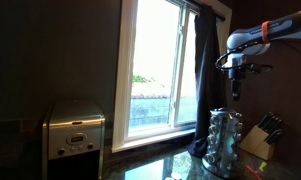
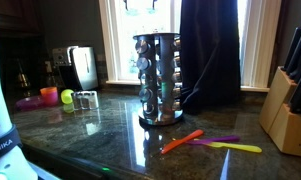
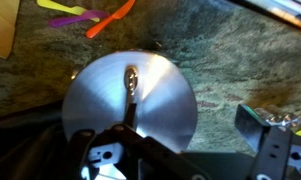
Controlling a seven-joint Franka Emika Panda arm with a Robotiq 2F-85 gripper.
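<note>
A round spice rack (image 1: 222,145) with several jars stands upright on the counter by the window. Its full height shows as a dark tower (image 2: 160,80) in exterior view 2. From above, in the wrist view, its top is a shiny silver disc (image 3: 155,95) with a small knob-like mark. Over the rack hangs my gripper (image 1: 236,92), clear of its top. The fingers are open, one finger (image 3: 120,145) overlapping the disc and the other (image 3: 255,128) out over the counter; nothing sits between them.
Red, purple and yellow utensils (image 2: 182,142) lie in front of the rack. A knife block (image 2: 290,112) stands at the right, and a coffee maker (image 1: 74,135) at the left. Cups (image 2: 50,96) are farther off. Dark counter (image 2: 100,135) lies bare left of the rack.
</note>
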